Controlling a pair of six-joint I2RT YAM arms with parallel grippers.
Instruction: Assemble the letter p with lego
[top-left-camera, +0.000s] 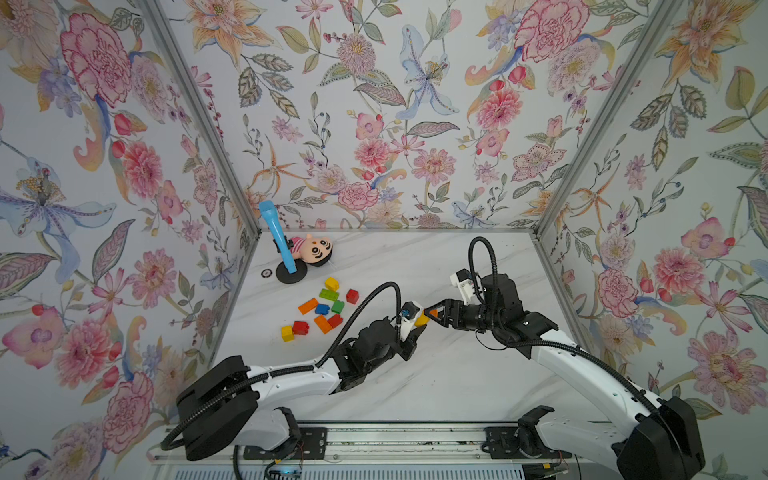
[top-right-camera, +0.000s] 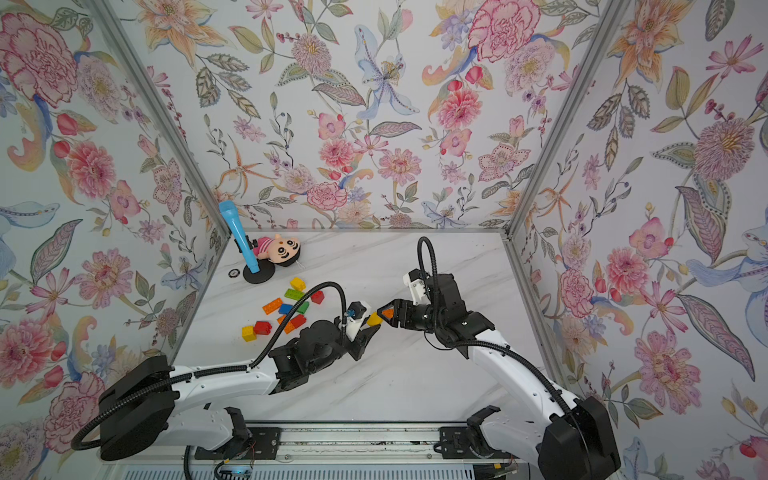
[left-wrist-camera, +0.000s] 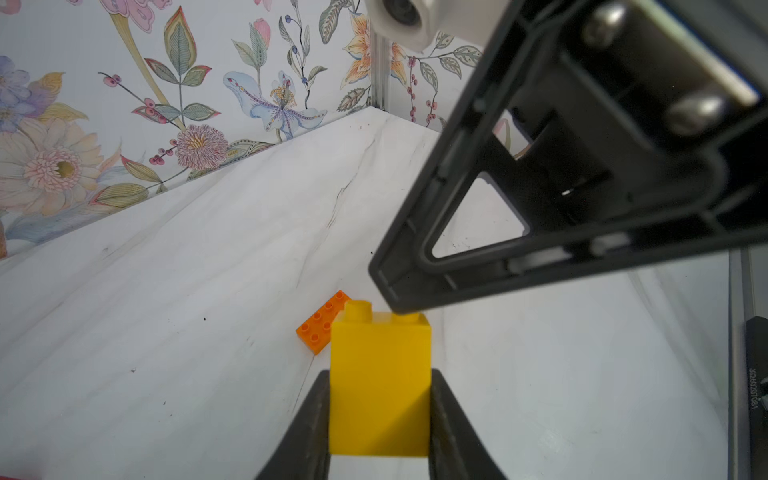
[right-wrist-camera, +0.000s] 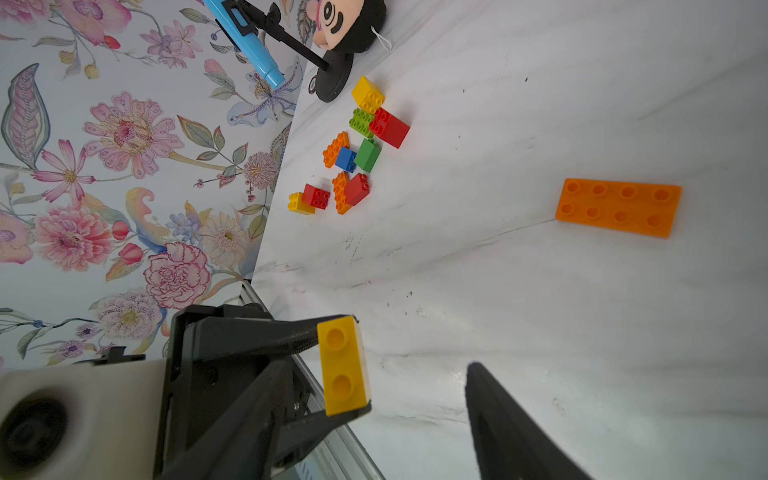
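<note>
A yellow brick is clamped between the fingers of my left gripper (top-left-camera: 417, 326), its studs showing in the right wrist view. An orange brick with two rows of studs (right-wrist-camera: 618, 208) lies flat on the table. My right gripper is part open and empty, its blurred fingers on either side of bare table. In the right wrist view the yellow brick appears beyond the left one of these fingers. From above, the two grippers face each other closely, the right one partly covering the orange brick.
Several loose bricks in red, green (right-wrist-camera: 367, 155), blue, orange and yellow lie on the left of the table. Behind them are a blue microphone-like object (top-left-camera: 277, 236) on a black base and a doll (top-left-camera: 312, 249). The back middle of the table is clear.
</note>
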